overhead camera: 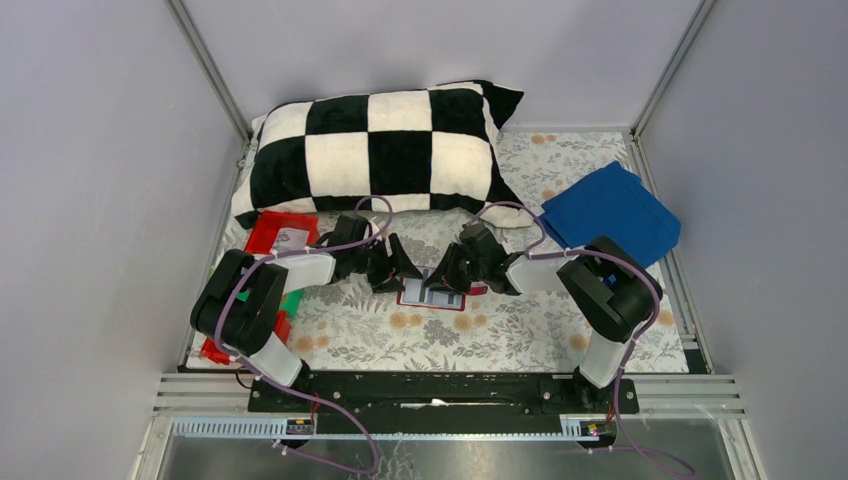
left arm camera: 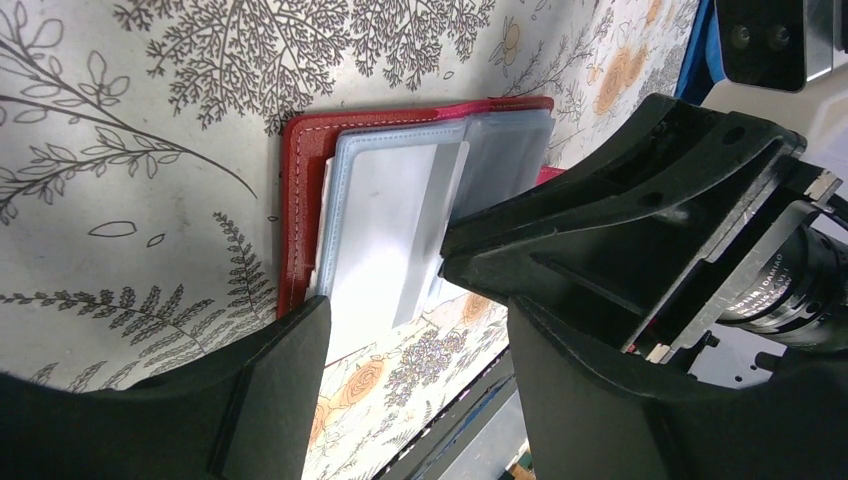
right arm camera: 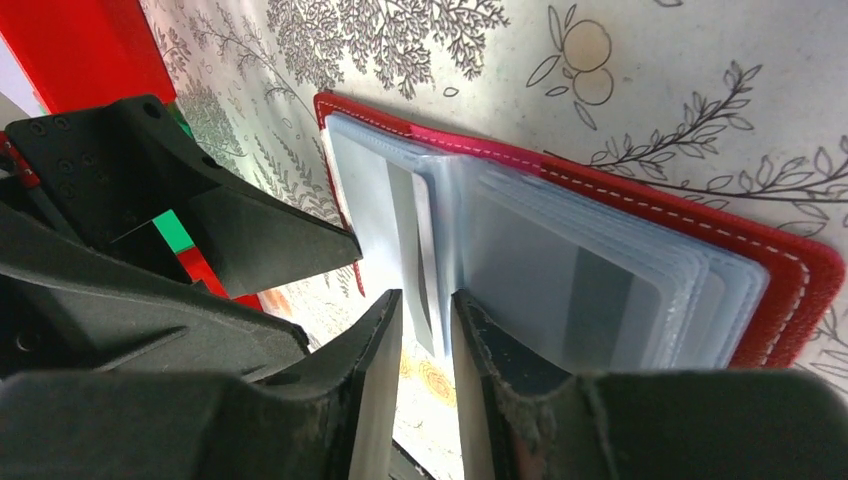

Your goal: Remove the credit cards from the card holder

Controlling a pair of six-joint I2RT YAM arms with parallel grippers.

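Observation:
The red card holder (left arm camera: 297, 200) with clear sleeves (right arm camera: 560, 280) lies open on the patterned surface between the grippers, a white card (left arm camera: 380, 230) showing in one sleeve. My left gripper is at that sleeve's end, its fingertips apart in the left wrist view; whether it grips anything is unclear. My right gripper is over the holder's middle, a small gap between its fingertips, at the edge of the clear sleeve and a pale strip. In the top view both grippers partly cover the holder.
A checkered pillow (overhead camera: 400, 150) spans the back. Red containers (overhead camera: 268, 230) and a green one (overhead camera: 292, 305) stand at left. A blue mat (overhead camera: 610, 215) lies at right. The surface in front of the holder is clear.

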